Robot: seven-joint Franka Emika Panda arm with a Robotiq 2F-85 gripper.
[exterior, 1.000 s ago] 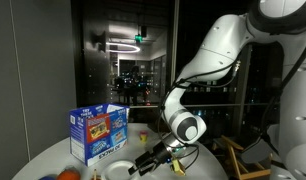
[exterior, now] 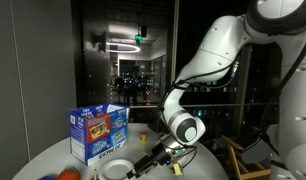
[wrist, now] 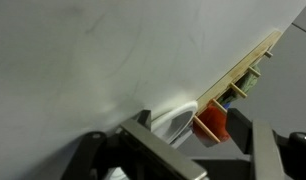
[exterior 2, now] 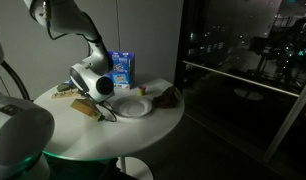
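My gripper is open in the wrist view, its dark fingers apart at the lower edge, with no held object showing between them. In exterior view 1 the gripper [exterior: 139,169] hangs low over the table, beside a white plate [exterior: 116,169]. The same plate [exterior 2: 134,106] lies to the right of the arm in exterior view 2. Part of the plate's white rim [wrist: 171,124] shows beyond the fingers in the wrist view. A wooden object [exterior 2: 85,108] lies under or close to the gripper; the arm partly hides it.
A tall blue box [exterior: 99,132] stands behind the plate. A dark brown item [exterior 2: 169,97] sits near the table's right edge. In the wrist view, a wooden rack [wrist: 243,68] lies by a reddish item [wrist: 212,122]. The front of the white table [exterior 2: 123,140] is clear.
The arm has shifted slightly, with its wrist a little lower and farther left in exterior view 1. The box and plate have not moved.
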